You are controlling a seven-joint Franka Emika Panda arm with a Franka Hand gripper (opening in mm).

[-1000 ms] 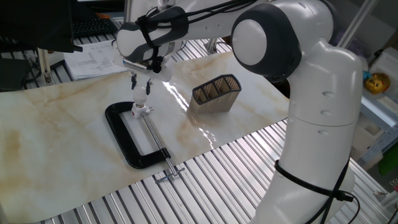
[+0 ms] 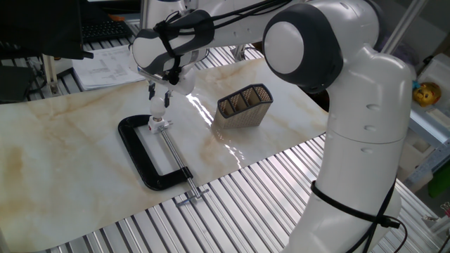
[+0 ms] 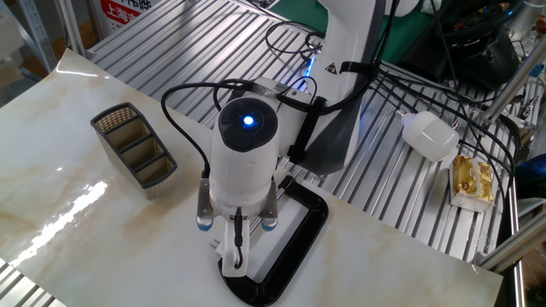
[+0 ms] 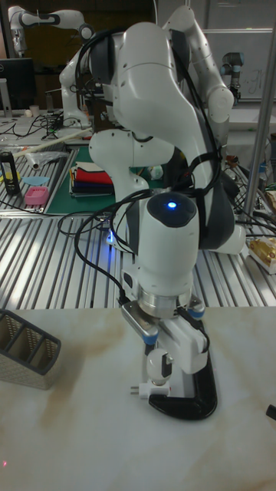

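My gripper (image 2: 159, 96) points down over a small white bulb (image 2: 158, 108), its dark fingers standing apart near the bulb's top. Whether they press on it cannot be made out. Below the bulb is a white plug adapter (image 4: 155, 390), its prongs pointing left in exterior view 3. Bulb and adapter are at one end of a black clamp (image 2: 142, 159) with a silver screw rod, which lies flat on the marbled sheet. From exterior view 2 the hand covers the bulb and the fingertips.
A beige basket (image 3: 134, 153) with a dark rim and several compartments stands apart from the clamp. A larger white bulb (image 3: 429, 136) and a gold-and-white box (image 3: 472, 183) are on the slatted table. Open marbled surface (image 2: 63, 165) extends beyond the clamp.
The arm has shifted very slightly. The bulb, clamp and basket look to be in the same places, and no clear change in the fingers shows.
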